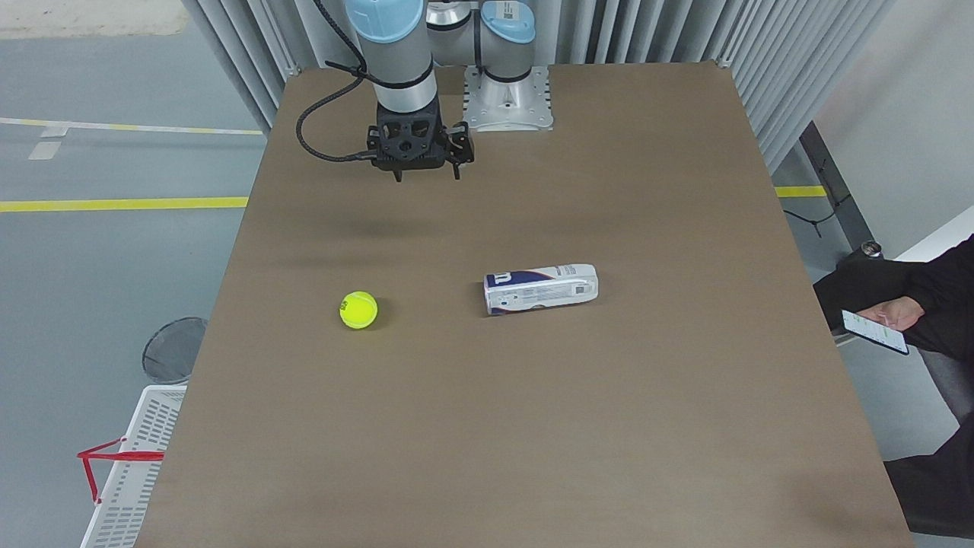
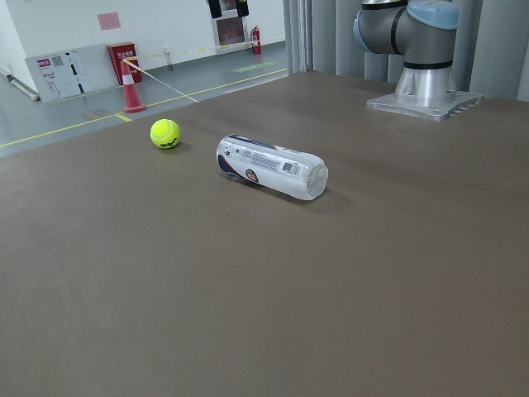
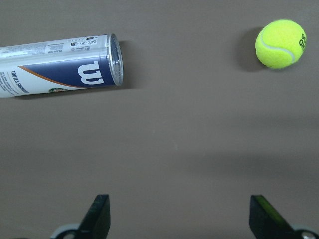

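A yellow tennis ball [image 1: 358, 310] rests on the brown table [image 1: 511, 429], left of a white and blue cylindrical can [image 1: 540, 288] lying on its side; the ball [image 2: 165, 133] and can [image 2: 272, 166] show apart in the left view too. My gripper [image 1: 426, 173] hangs above the table behind both. In the wrist view its two fingers [image 3: 179, 209] stand wide open with nothing between, the ball [image 3: 280, 43] upper right and the can [image 3: 59, 65] upper left.
The robot base [image 1: 507, 105] is at the table's back. A seated person with a phone [image 1: 873, 329] is beside the right edge. A white basket [image 1: 132, 498] stands off the left edge. The table is otherwise clear.
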